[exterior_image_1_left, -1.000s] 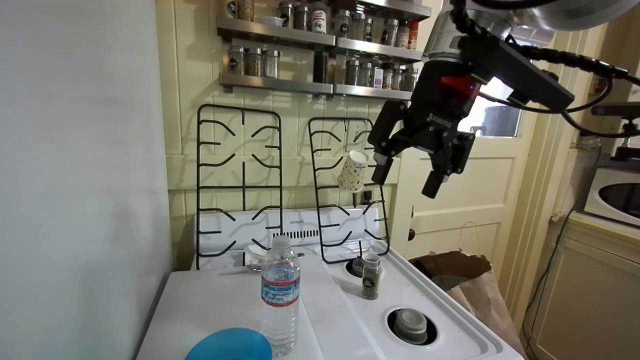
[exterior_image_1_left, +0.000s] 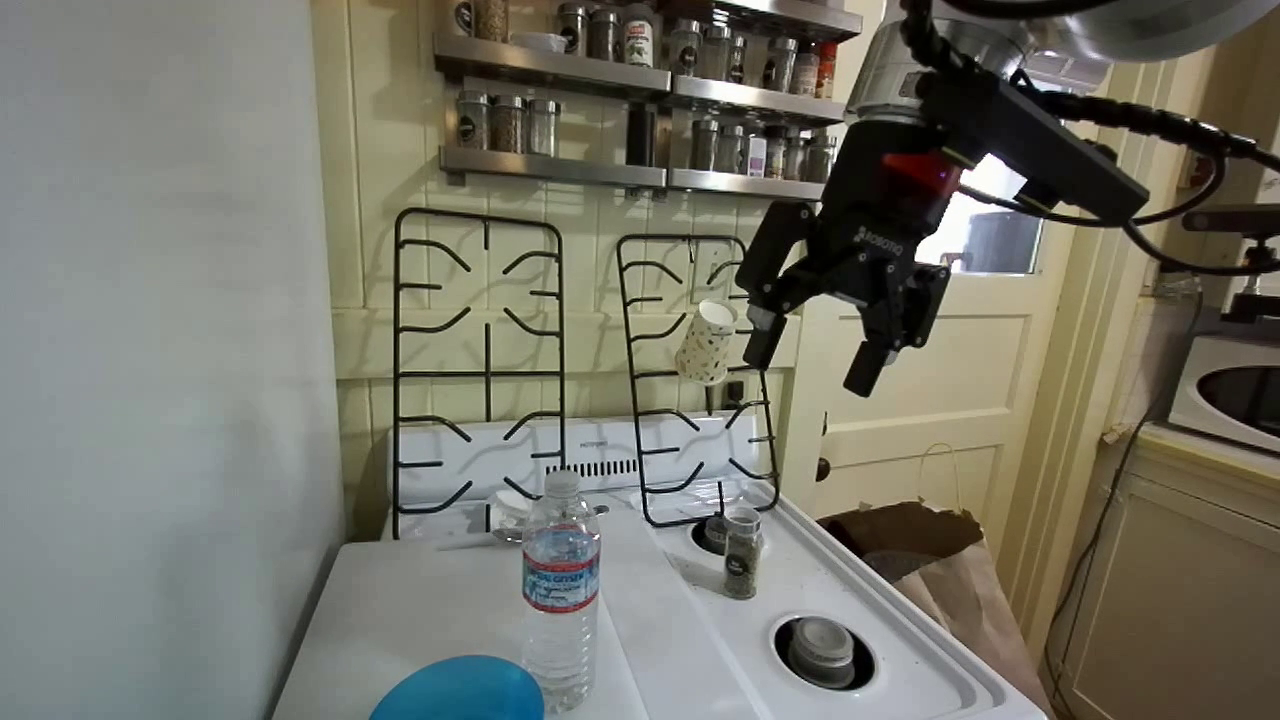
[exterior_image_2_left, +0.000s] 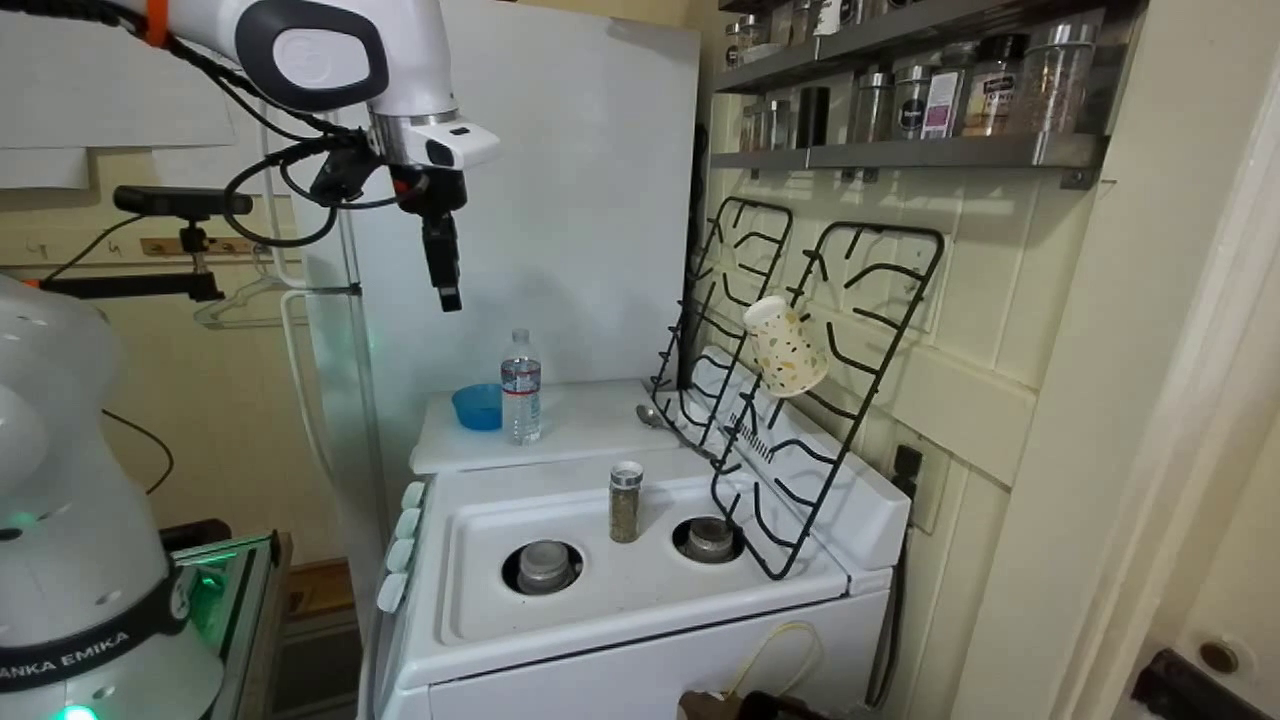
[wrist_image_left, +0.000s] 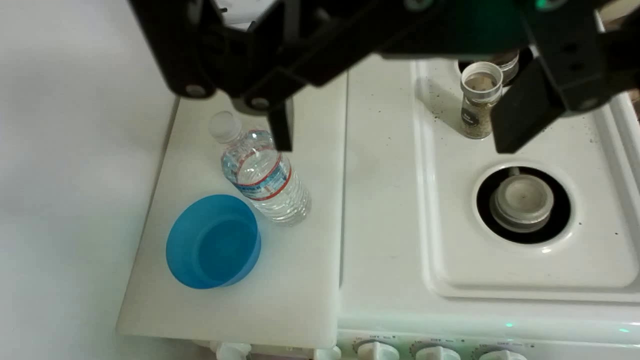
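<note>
High over the stove, my gripper (exterior_image_1_left: 811, 366) stands open, its two fingers well apart and nothing between them. In the wrist view the gap of the gripper lies above bare white stovetop. A clear water bottle (wrist_image_left: 264, 174) with a blue and red label stands upright on the white board, beside a blue bowl (wrist_image_left: 213, 243). On the stovetop a spice jar (exterior_image_2_left: 625, 502) with green-brown contents stands between the burners. A speckled paper cup (exterior_image_2_left: 785, 348) hangs on the right-hand black grate (exterior_image_2_left: 872, 396). My gripper touches none of these.
A second grate (exterior_image_1_left: 480, 374) leans against the back wall. Steel shelves (exterior_image_1_left: 552, 163) with several spice jars hang above. Two burner heads show, the nearer burner (wrist_image_left: 522, 203) uncovered. A spoon (exterior_image_2_left: 651, 415) lies behind the board. A tall white surface (exterior_image_2_left: 576, 180) bounds the left side.
</note>
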